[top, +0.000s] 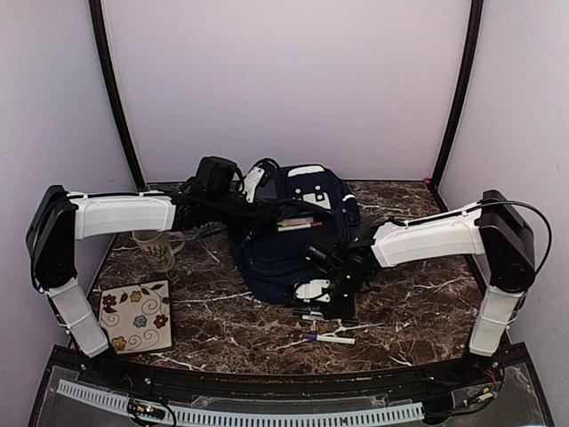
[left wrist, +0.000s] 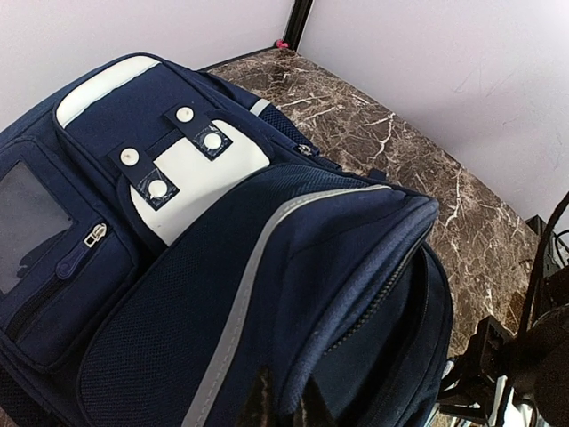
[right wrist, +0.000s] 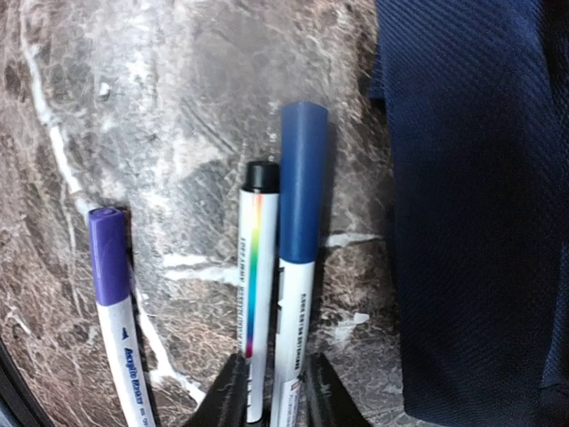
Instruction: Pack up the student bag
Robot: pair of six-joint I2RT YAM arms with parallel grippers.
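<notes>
The navy backpack point(top: 293, 258) lies open, with pens point(top: 298, 225) inside. My left gripper is shut on the edge of the bag's opening, holding it up. In the right wrist view a blue-capped marker point(right wrist: 302, 178) and a black-capped rainbow-label pen point(right wrist: 256, 267) lie side by side, a purple-capped marker point(right wrist: 111, 258) to their left. My right gripper hangs over the lower ends of the paired pens, its fingers partly apart. Whether anything is between them is unclear.
A mug point(top: 156, 252) stands at left behind a floral tile point(top: 135, 318). The bag's fabric borders the pens on the right in the right wrist view. Bare marble lies at the table's right side.
</notes>
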